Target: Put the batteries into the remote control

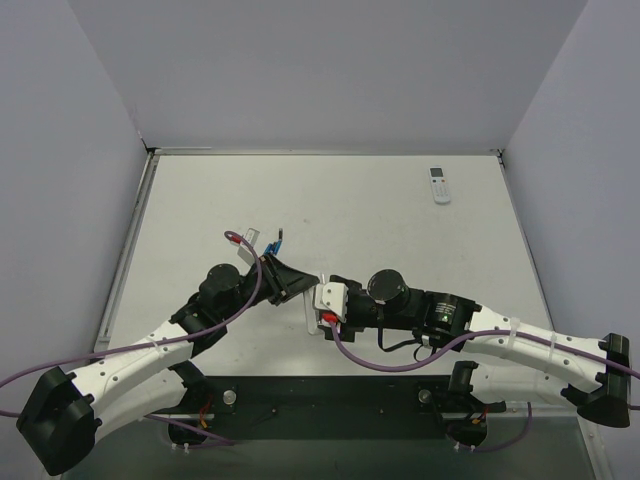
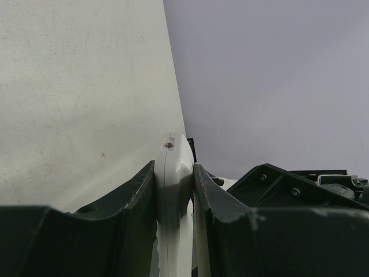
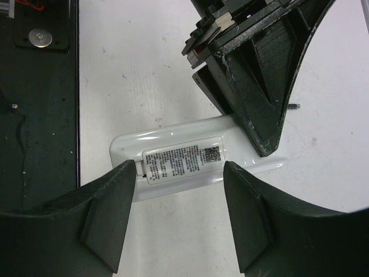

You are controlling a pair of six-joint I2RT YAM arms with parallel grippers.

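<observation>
My left gripper is shut on one end of a white remote control (image 2: 174, 153), holding it on edge. In the right wrist view the back of the remote (image 3: 130, 147) faces me, with a labelled battery cover (image 3: 183, 160) lying in its recess. My right gripper stands open over that cover, one finger near each end and nothing visibly gripped. From above, the remote (image 1: 312, 315) is mostly hidden by the two grippers. A blue item (image 1: 272, 247) and a small dark one (image 1: 280, 235), perhaps batteries, lie beyond the left gripper.
A second white remote (image 1: 439, 185) lies at the back right of the table. The white tabletop (image 1: 330, 190) is otherwise clear across the back. Grey walls (image 1: 85, 200) enclose both sides, and a dark strip (image 1: 330, 400) runs along the front.
</observation>
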